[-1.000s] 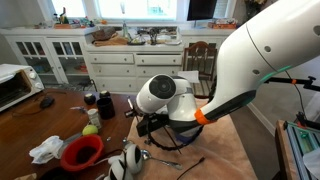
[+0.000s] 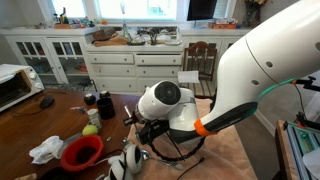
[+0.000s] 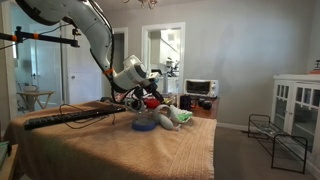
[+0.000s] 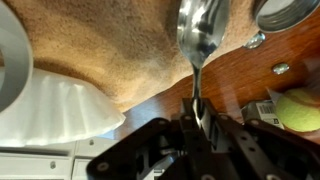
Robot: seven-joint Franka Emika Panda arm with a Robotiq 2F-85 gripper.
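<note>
A shiny metal spoon (image 4: 203, 28) extends up from my gripper in the wrist view, bowl end away from me. The dark fingers are shut on its handle, and the spoon hangs over a tan towel. In exterior view 1 the gripper (image 2: 137, 122) is small and dark, left of the arm's white wrist, and a shiny spoon can be made out below it, over the towel. Exterior view 2 shows the arm's end (image 3: 132, 76) above the table's far side, with the spoon too small to tell.
A red bowl (image 2: 80, 152), a white cloth (image 2: 47, 150), a tennis ball (image 2: 90, 130) and dark bottles (image 2: 105, 105) stand on the wood to the left. A bluish bowl (image 3: 143, 122) sits on the towel (image 3: 100, 155), whose near part is clear.
The arm's wrist has shifted right and slightly down in exterior view 1, covering more of the blue bowl behind it. The objects on the left have stayed put.
</note>
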